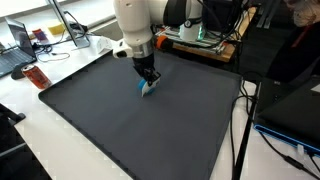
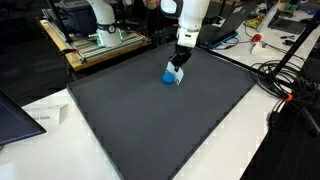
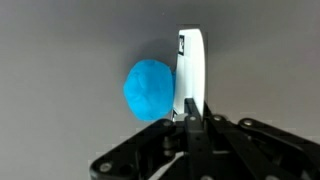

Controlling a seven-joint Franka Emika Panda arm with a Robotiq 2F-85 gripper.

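Observation:
A white, narrow, flat-sided object [image 3: 190, 68] with a small black mark near its far end is pinched by my gripper, whose black fingers are shut on it. Right beside it, on the left in the wrist view, a round blue object [image 3: 149, 90] rests on the dark surface; whether the two touch is hard to tell. In exterior view 1 the white object [image 1: 149, 88] stands below the gripper [image 1: 147, 78], with blue showing at its left. Exterior view 2 has the blue object [image 2: 168, 78] just left of the white one [image 2: 176, 72].
The dark grey table mat [image 1: 130, 115] is clear around both objects. A red can [image 1: 37, 77] stands beyond its left edge. Black cables [image 2: 285, 80] lie past the mat's right side in exterior view 2. Behind the arm is a wooden shelf [image 1: 208, 45] with items.

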